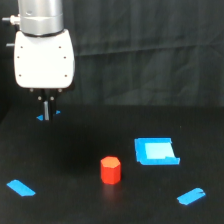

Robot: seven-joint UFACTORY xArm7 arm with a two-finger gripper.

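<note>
A red block with a six-sided top (111,170) stands upright on the black table, midway between left and right in the near half. My gripper (46,110) hangs at the far left under the white arm housing (44,60), well apart from the red block. Its fingers are thin and dark against the black background, too small to tell whether they are open or shut. No object shows at their tips.
Blue tape frames a white square (158,150) on the right. Blue strips lie at the front left (20,188) and front right (191,197). Behind my gripper shows another bit of blue tape (54,114). Bare table lies between gripper and red block; a dark curtain (150,50) hangs behind.
</note>
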